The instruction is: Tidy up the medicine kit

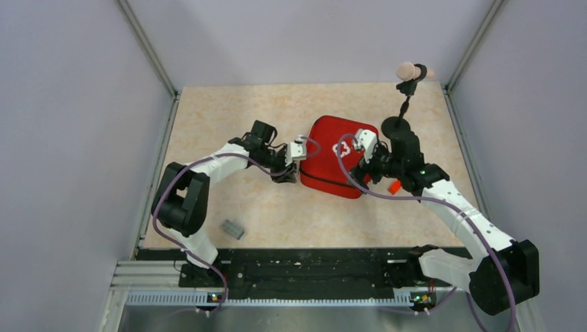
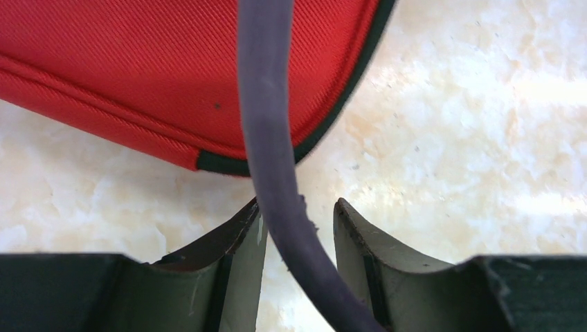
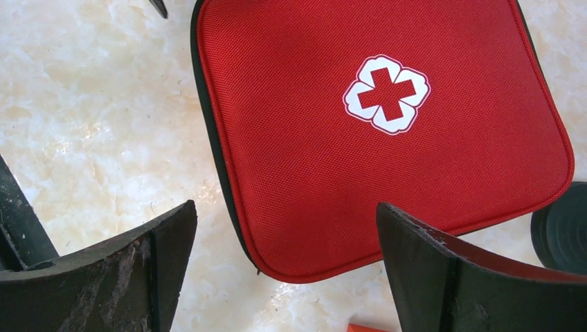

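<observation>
A closed red medicine kit (image 1: 329, 149) with a white cross emblem lies tilted on the table. Dark trim edges one of its corners in the left wrist view. My left gripper is at the kit's left side, its fingertips part-way apart beside that trimmed corner. A purple-grey cable (image 2: 266, 90) crosses in front of the lens and hides part of the gap, so any grip on the kit cannot be made out. Over the kit's right front portion, my right gripper stands open, nothing between its widely spread fingers.
Behind the right arm stands a dark round-based stand (image 1: 395, 126). An orange-red item (image 1: 394, 187) lies right of the kit, partly hidden by that arm. A small grey block (image 1: 232, 229) rests at front left. The front middle of the table is clear.
</observation>
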